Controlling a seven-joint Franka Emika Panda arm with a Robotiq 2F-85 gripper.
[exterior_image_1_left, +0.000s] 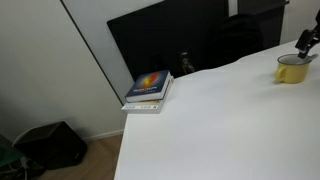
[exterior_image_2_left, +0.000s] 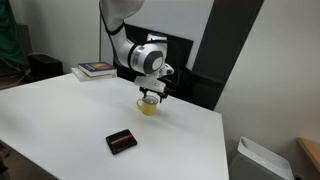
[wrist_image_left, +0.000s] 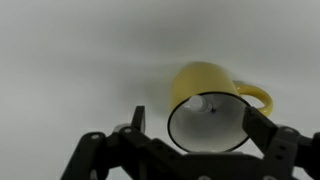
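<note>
A yellow mug (exterior_image_2_left: 148, 107) stands upright on the white table, its handle to the left in the second exterior view. From the wrist, I look down into the white inside of the mug (wrist_image_left: 210, 125), with its handle at the right. A pale spot shows inside, and I cannot tell what it is. My gripper is open above the mug's mouth, one finger on each side of the opening, and nothing is held. In the first exterior view the mug (exterior_image_1_left: 291, 72) is at the right edge, with the gripper (exterior_image_1_left: 304, 46) just above it, partly cut off.
A black flat object (exterior_image_2_left: 121, 141) lies on the table in front of the mug. Books (exterior_image_1_left: 148, 87) are stacked at the far edge. A white tray (exterior_image_2_left: 262, 160) sits off to the right. Much of the table is clear.
</note>
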